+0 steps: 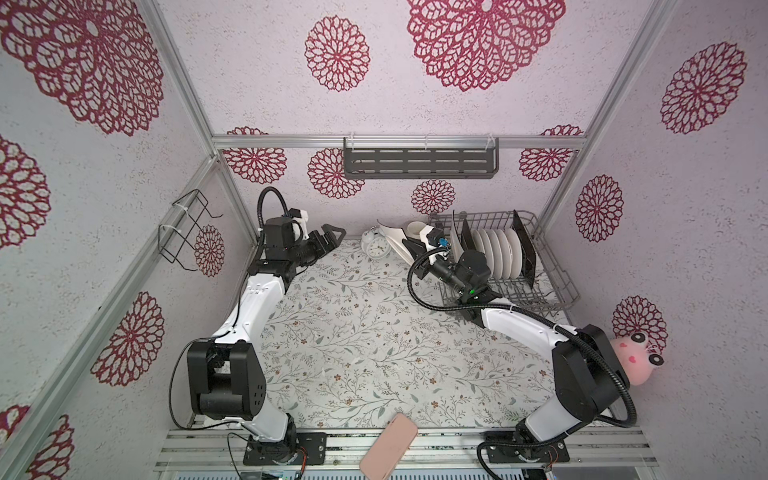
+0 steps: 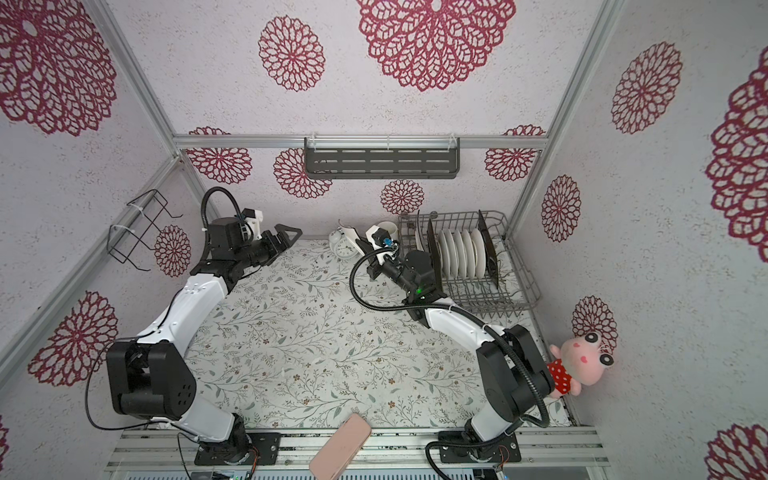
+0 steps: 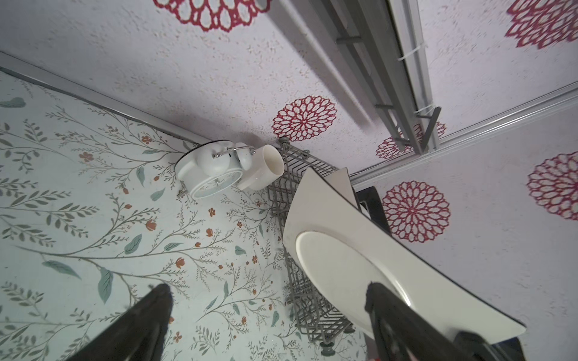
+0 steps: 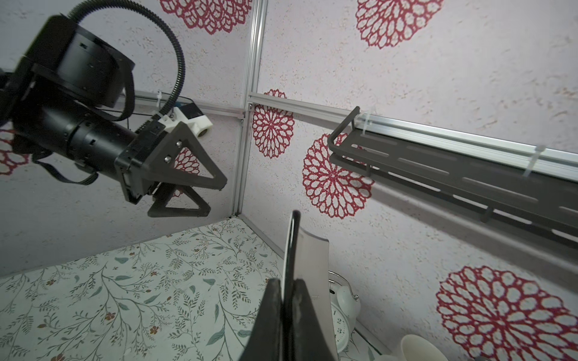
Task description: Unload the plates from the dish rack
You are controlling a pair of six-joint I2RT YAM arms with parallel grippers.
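Observation:
A square white plate [image 3: 343, 276] hangs in my right gripper [image 1: 412, 248], shut on its edge, in front of the clock and mug, left of the rack. In the right wrist view the plate [image 4: 316, 270] stands edge-on between the fingertips. The dish rack [image 1: 560, 296] holds several round white plates [image 1: 508, 256] between dark upright plates [image 1: 524, 248]. My left gripper [image 1: 332, 238] stands open above the back-left table, facing the held plate, nothing between its fingers.
A white alarm clock [image 3: 207, 174] and a white mug [image 3: 268, 165] stand along the back wall. A grey shelf [image 1: 420, 164] hangs above them. The table [image 1: 344, 344] is clear at centre and front.

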